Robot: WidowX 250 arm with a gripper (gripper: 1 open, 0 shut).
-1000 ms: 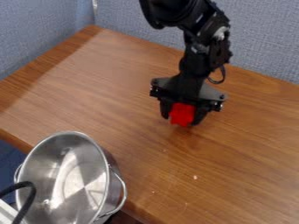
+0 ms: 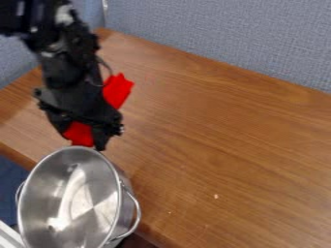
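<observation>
My black gripper (image 2: 80, 129) is at the left of the camera view, just above and behind the rim of a silver metal pot (image 2: 75, 199). It is shut on a red object (image 2: 79, 135), partly hidden by the fingers. More red (image 2: 118, 90) shows behind the arm at upper right; whether it is the same object I cannot tell.
The wooden table (image 2: 226, 155) is bare across its middle and right. Grey padded walls (image 2: 233, 39) stand along the back and left. The pot sits at the table's front-left edge.
My gripper has travelled from the table's centre right to the left, carrying the red object close to the pot.
</observation>
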